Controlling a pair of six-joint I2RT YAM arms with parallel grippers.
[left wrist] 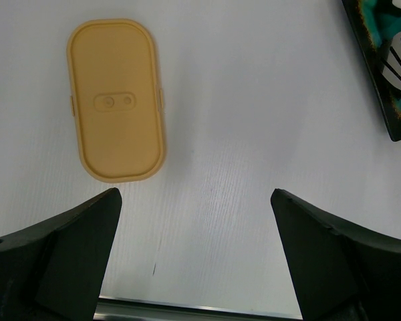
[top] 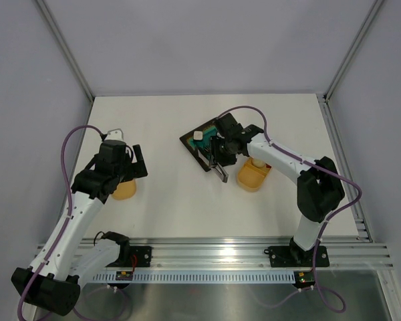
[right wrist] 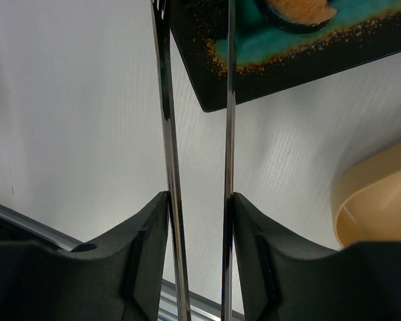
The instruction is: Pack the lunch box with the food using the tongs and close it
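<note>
My right gripper is shut on metal tongs (right wrist: 174,254), whose long arms reach over the black and teal tray (right wrist: 301,73). A dark round dish with an orange item (right wrist: 297,10) sits on that tray. An open tan lunch box (top: 250,177) stands to the tray's right, with pale food (top: 257,162) in its back part. Its tan lid (left wrist: 117,100) lies flat on the left, partly hidden in the top view by my left gripper, which hangs open above the table with nothing between its fingers.
The slotted end of the tongs is over the tray, and a small white item (top: 198,136) is on the tray. The table between the lid and the tray is clear. Metal rails run along the front edge.
</note>
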